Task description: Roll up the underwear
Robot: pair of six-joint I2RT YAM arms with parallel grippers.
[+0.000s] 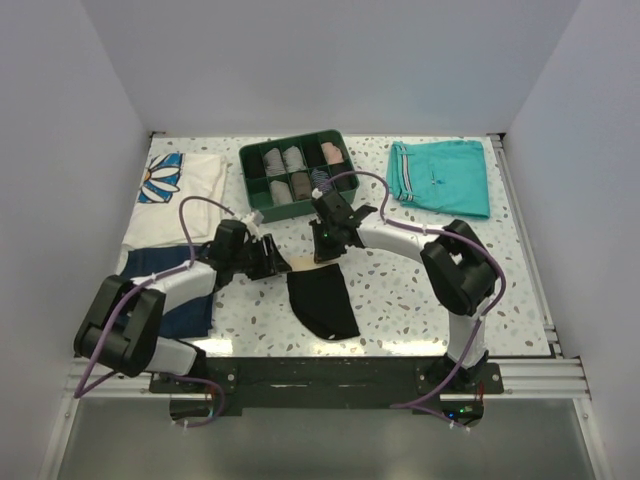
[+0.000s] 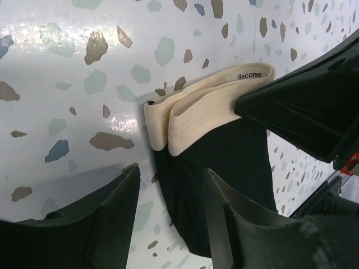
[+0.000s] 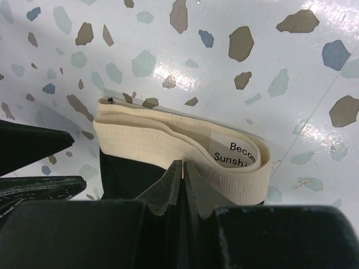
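The black underwear (image 1: 322, 298) lies folded on the table in a narrow strip, its cream waistband (image 1: 301, 264) toward the back. In the right wrist view the waistband (image 3: 140, 134) shows its layers and a printed label. My left gripper is open at the waistband's left corner, with the strip's left edge showing between and beyond its fingers. Over the waistband's right part is my right gripper, its fingertips together against the front layer. Whether any cloth is pinched there is hidden.
Behind the work area stands a green divided box (image 1: 292, 210) holding several rolled items. Teal cloth (image 1: 445, 177) lies at the back right, white cloth (image 1: 200, 190) and navy cloth (image 1: 190, 315) at the left. Table to the right of the underwear is clear.
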